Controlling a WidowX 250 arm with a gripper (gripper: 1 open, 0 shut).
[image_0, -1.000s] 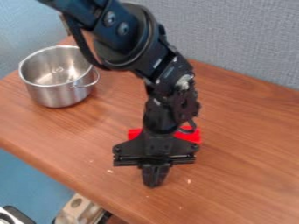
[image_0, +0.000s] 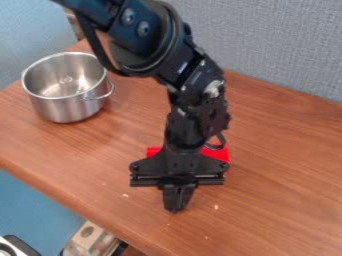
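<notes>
The black gripper (image_0: 177, 198) points down close to the wooden table near the middle of the view. It looks shut, with nothing visible between its fingers. A red object (image_0: 215, 155) lies directly behind the gripper, mostly hidden by it and the wrist.
A steel pot (image_0: 60, 88) with handles stands at the back left of the table. The right side of the table is clear. The table's left edge runs diagonally past a blue area, and a grey wall stands behind.
</notes>
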